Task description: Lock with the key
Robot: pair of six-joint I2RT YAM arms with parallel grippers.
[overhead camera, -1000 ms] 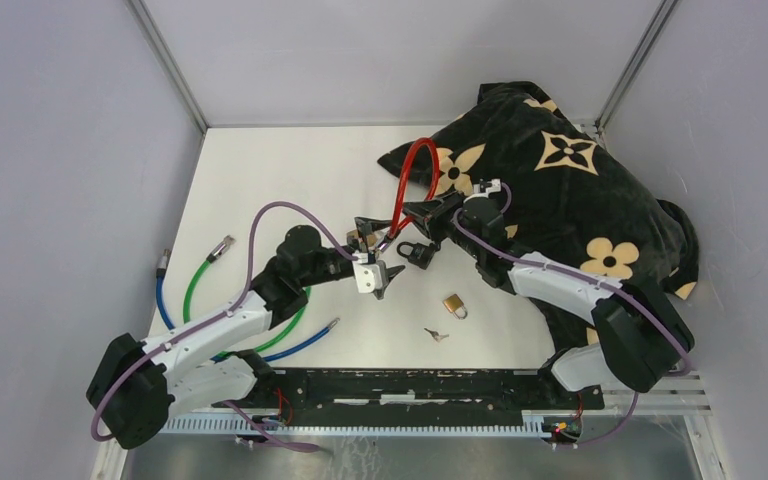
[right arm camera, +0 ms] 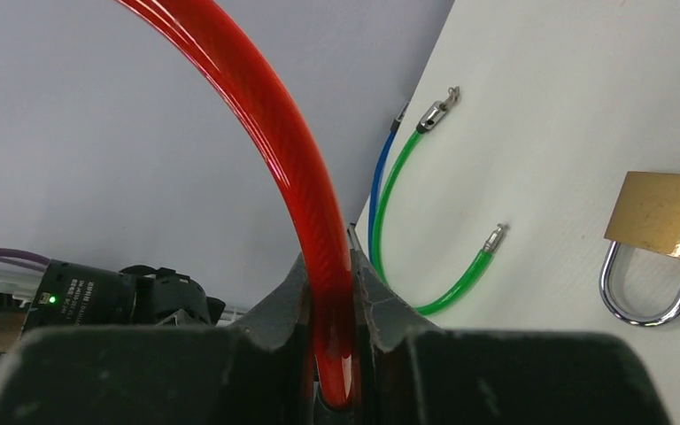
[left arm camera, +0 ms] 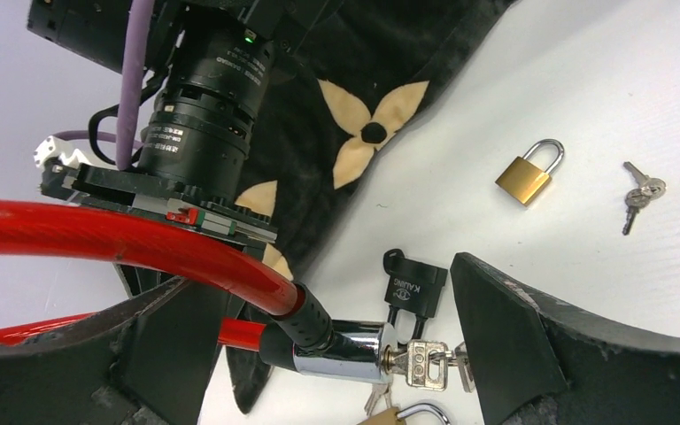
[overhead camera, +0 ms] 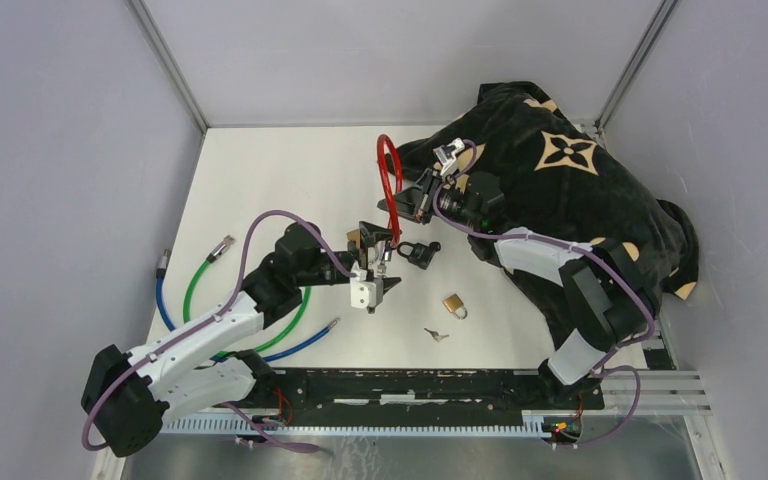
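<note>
The red cable lock (left arm camera: 71,232) has a chrome cylinder (left arm camera: 341,351), and a key (left arm camera: 427,365) sticks out of the cylinder's end; a second key dangles beside it on a ring. My right gripper is shut on the red cable, whose loop (overhead camera: 385,165) rises above it in the top view. Around the cylinder and key, my left gripper stands open, with the cylinder between its fingers but gripped by neither. Its right finger (left arm camera: 531,354) is close to the key's head. Whether that finger touches the keys is unclear.
On the white table lie a black padlock (left arm camera: 416,288), a brass padlock (left arm camera: 524,181) and loose keys (left arm camera: 642,197). Another brass padlock (right arm camera: 664,217) is below the grippers. Green (overhead camera: 200,275) and blue cables (overhead camera: 305,341) occupy the left; a dark blanket (overhead camera: 560,190) covers the right.
My right gripper has moved left and slightly toward the back, carrying the red loop left. The lock's lower end now hangs more upright in the top view. My left gripper has shifted only slightly.
</note>
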